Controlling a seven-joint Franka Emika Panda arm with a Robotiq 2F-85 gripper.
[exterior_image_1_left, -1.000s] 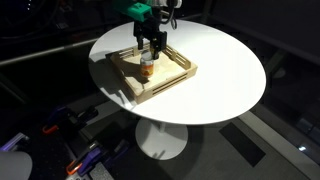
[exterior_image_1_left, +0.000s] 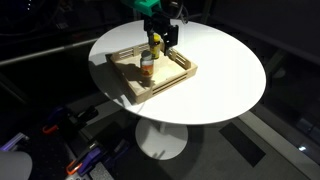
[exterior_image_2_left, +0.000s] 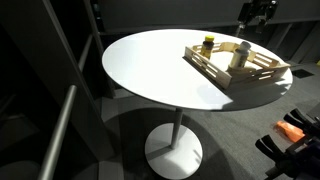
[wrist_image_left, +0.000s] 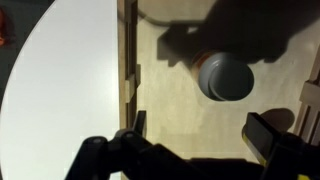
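Note:
My gripper (exterior_image_1_left: 161, 40) is open above the wooden tray, with nothing held. In the tray stands a jar (exterior_image_1_left: 147, 68) with orange-brown contents and a grey lid; in the wrist view its round lid (wrist_image_left: 230, 77) lies ahead of the fingers. A second, yellow bottle (exterior_image_2_left: 208, 48) with a dark cap is also upright in the tray. It is partly behind my gripper in exterior view 1, and in the wrist view a sliver of yellow shows by the right finger (wrist_image_left: 262, 130). Exterior view 2 has the gripper (exterior_image_2_left: 258, 16) at the top right, higher than both containers.
The low-walled wooden tray (exterior_image_1_left: 178, 86) rests on a round white table (exterior_image_1_left: 225, 75). Much of the tabletop beside the tray is bare. The tray walls (wrist_image_left: 128, 60) rise around the containers.
Over the last second my gripper has shifted right and slightly up in exterior view 1, uncovering more of the yellow bottle. The tray and the orange-brown jar have stayed put.

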